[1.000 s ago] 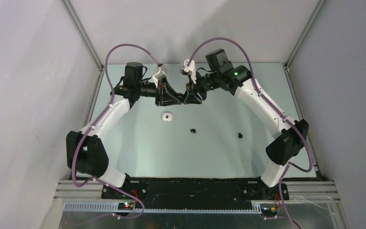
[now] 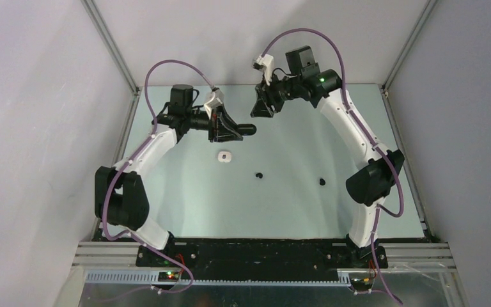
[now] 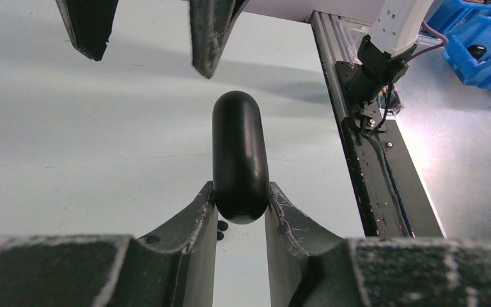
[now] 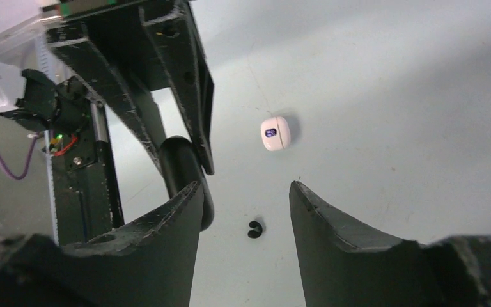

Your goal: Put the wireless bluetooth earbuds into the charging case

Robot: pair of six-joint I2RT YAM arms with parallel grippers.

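My left gripper (image 2: 229, 133) is shut on the black charging case (image 3: 240, 155), held upright and pointing toward the right arm. My right gripper (image 2: 262, 110) hangs just above and right of it, fingers apart, nothing between them; in the right wrist view the case (image 4: 187, 182) shows beside its left finger. A small black earbud (image 2: 259, 175) lies on the mid table, another (image 2: 321, 181) farther right. A white item with a dark mark (image 2: 224, 156) sits below the left gripper.
The pale table (image 2: 281, 211) is mostly clear toward the front. A blue bin (image 3: 479, 70) shows beyond the table's edge in the left wrist view.
My right gripper has moved away from the case, up toward the back, leaving more of the case visible in my left gripper. The left arm has shifted slightly right.
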